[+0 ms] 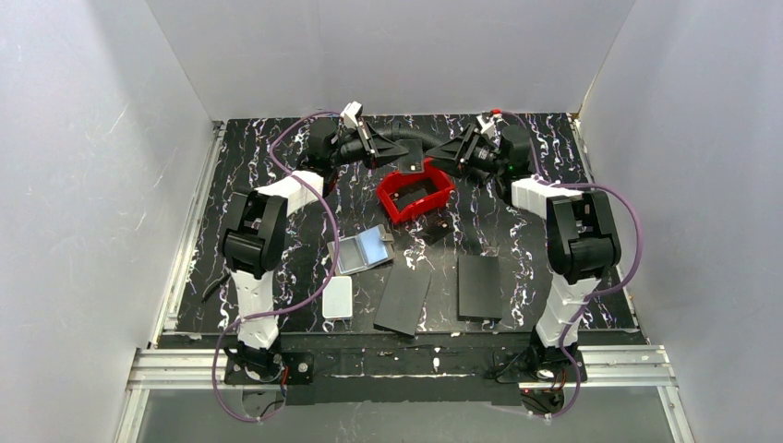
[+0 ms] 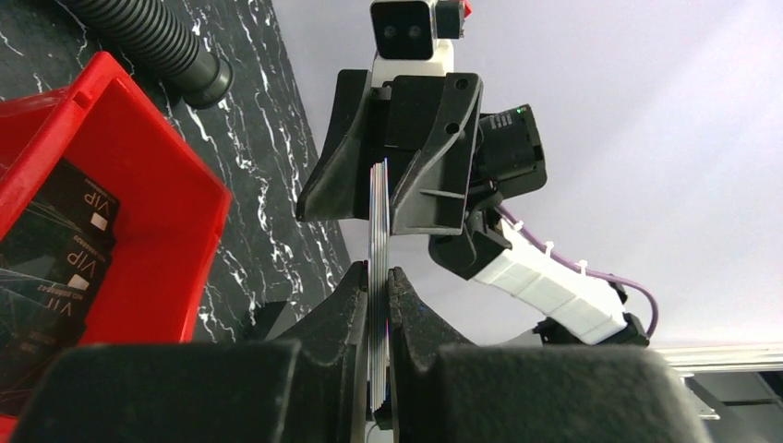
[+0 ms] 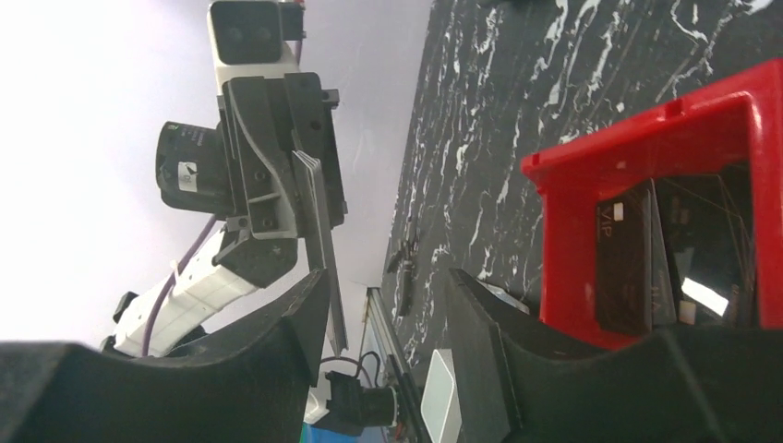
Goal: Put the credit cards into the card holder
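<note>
Above the red bin, a thin stack of dark cards (image 1: pixel 411 159) is held on edge by my left gripper (image 1: pixel 401 149), shut on it. In the left wrist view the stack (image 2: pixel 378 208) stands between the left fingers. My right gripper (image 1: pixel 432 159) is open just right of the stack; its fingers (image 3: pixel 314 305) are spread apart, with no card gripped. More black VIP cards (image 3: pixel 623 258) lie inside the red bin (image 1: pixel 392 210). A hinged case (image 1: pixel 349 254), probably the card holder, lies open on the table at front left of the bin.
A loose black card (image 1: pixel 436 231) lies just in front of the bin. Two flat dark panels (image 1: pixel 479 288) and a white rectangular item (image 1: pixel 338 298) are near the front edge. Behind the bin runs a black ribbed hose (image 2: pixel 152 41).
</note>
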